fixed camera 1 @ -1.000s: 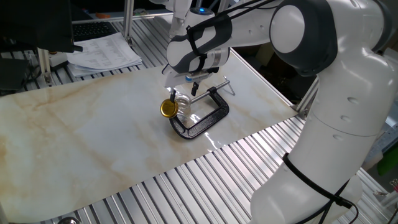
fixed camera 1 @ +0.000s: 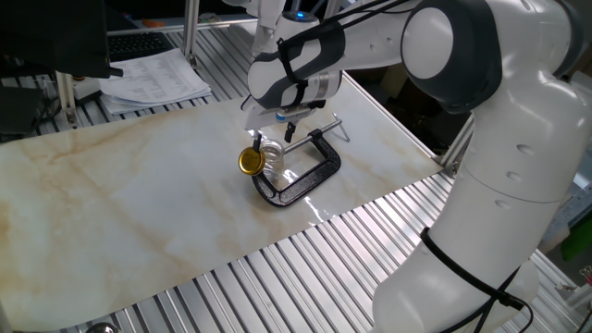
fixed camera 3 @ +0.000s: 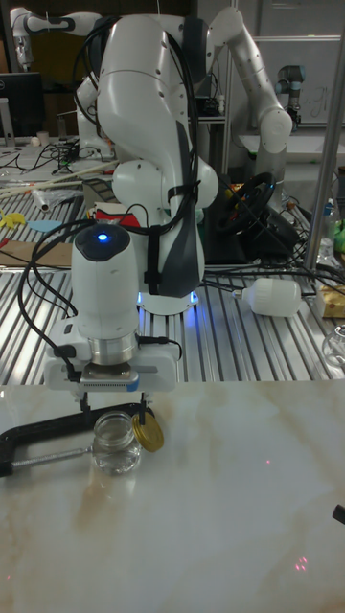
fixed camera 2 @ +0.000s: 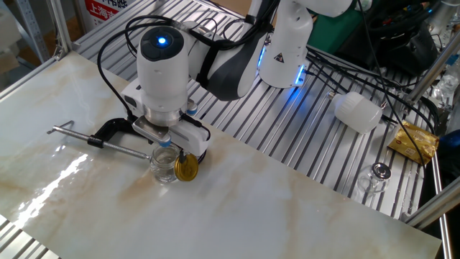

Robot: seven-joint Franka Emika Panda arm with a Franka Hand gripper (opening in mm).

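A clear glass jar stands on the marbled board, within the frame of a black C-clamp. The clamp's metal screw reaches up to the jar's side. A round golden lid is tilted nearly on edge beside the jar's mouth. Directly above the jar, my gripper points downward, open, its two fingers wide apart. One of its dark fingers comes down right at the lid; whether they touch I cannot tell. No object shows clamped between the fingers.
Most of the marbled board is bare. On the slatted metal table lie a white bulb-shaped object, a small glass jar and a gold packet. Papers rest beyond the board's far edge.
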